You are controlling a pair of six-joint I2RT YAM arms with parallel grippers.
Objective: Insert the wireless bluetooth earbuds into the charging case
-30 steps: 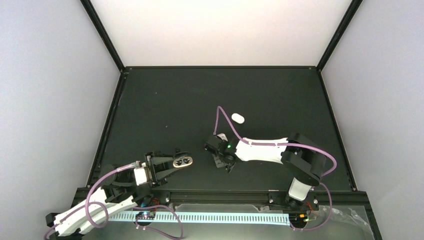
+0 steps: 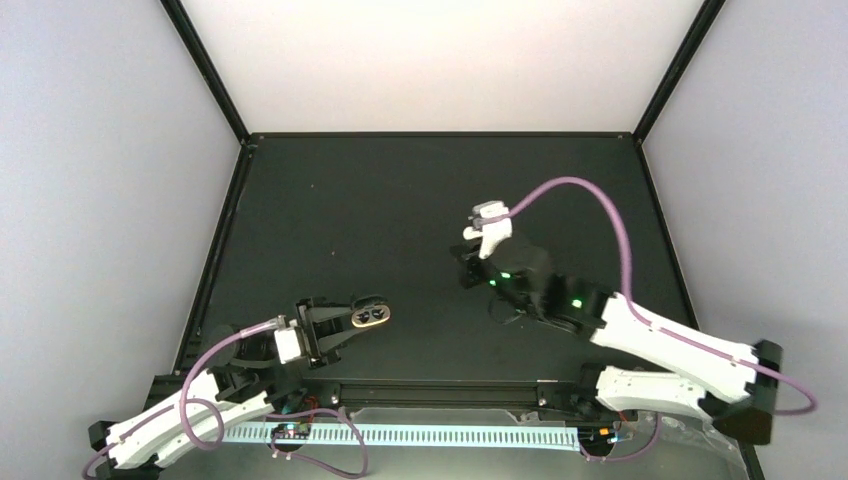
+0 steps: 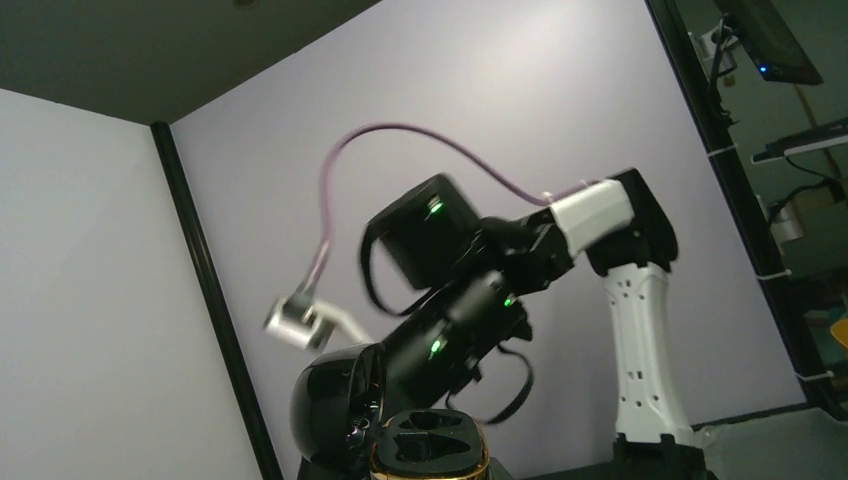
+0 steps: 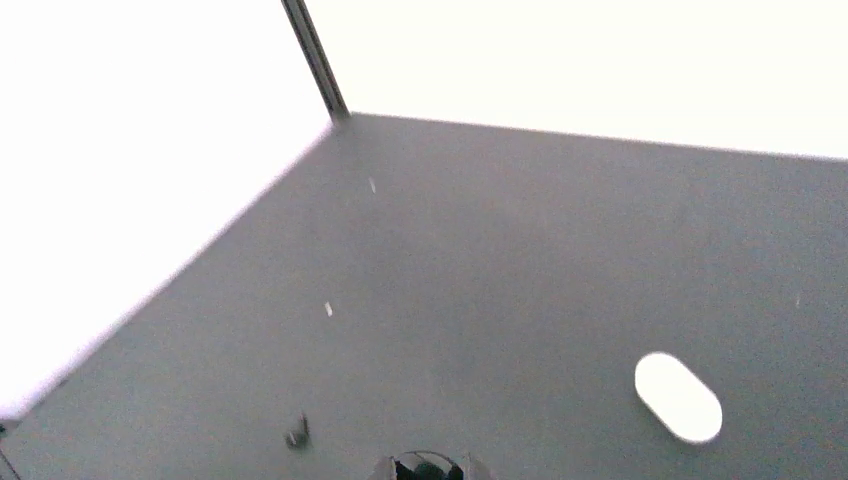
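My left gripper is shut on the charging case, low on the left of the table. The black lid stands open, and the gold-edged inside with two dark recesses faces up. Whether anything sits in the recesses I cannot tell. Raised over the right half of the table, my right gripper is apart from the case. Only its tips show at the bottom of its wrist view, shut on a small dark rounded earbud, mostly cut off by the frame edge.
A white oval piece lies on the table near the right arm. A small dark thing, blurred, is at lower left in the right wrist view. The back of the black table is free.
My right arm has swung up and to the right, its wrist turning, and now partly covers the white oval in the top view. The left gripper and case have shifted only slightly.
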